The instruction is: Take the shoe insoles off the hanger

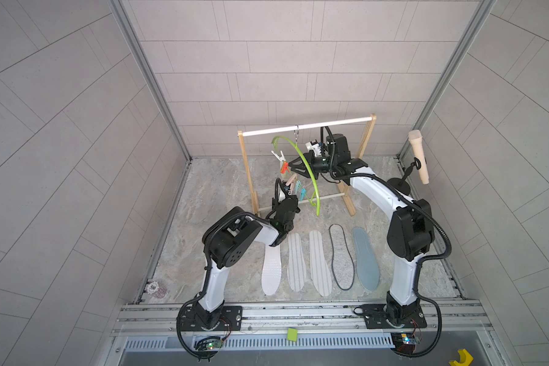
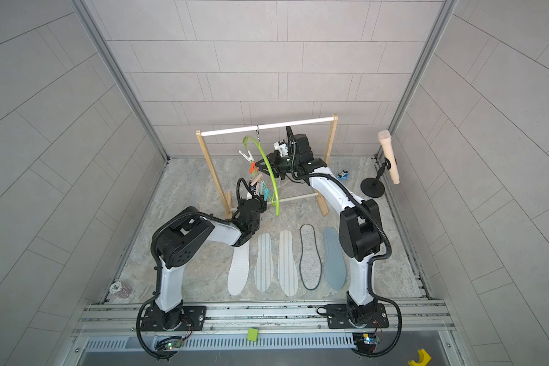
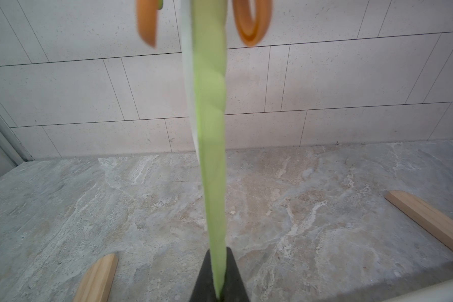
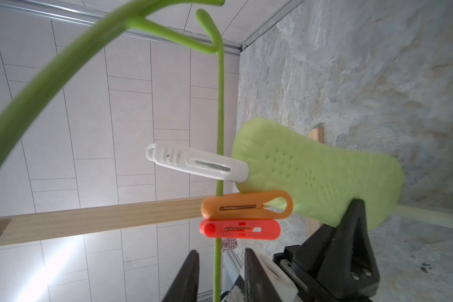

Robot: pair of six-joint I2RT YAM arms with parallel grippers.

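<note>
A green hanger (image 1: 316,195) hangs from the rack's white bar (image 1: 268,130), carrying orange (image 4: 246,205), red (image 4: 239,229) and white (image 4: 196,162) clips. Below them, my left gripper is shut on a pale green insole (image 3: 210,151), seen edge-on in the left wrist view and flat in the right wrist view (image 4: 312,171). My right gripper is at hanger height beside the clips, its fingertips part open, with the hanger's green bar seen between them.
Several insoles (image 1: 320,262) lie flat in a row at the front. A microphone on a black stand (image 2: 372,187) stands at the right. The wooden rack posts (image 1: 245,170) flank the hanger.
</note>
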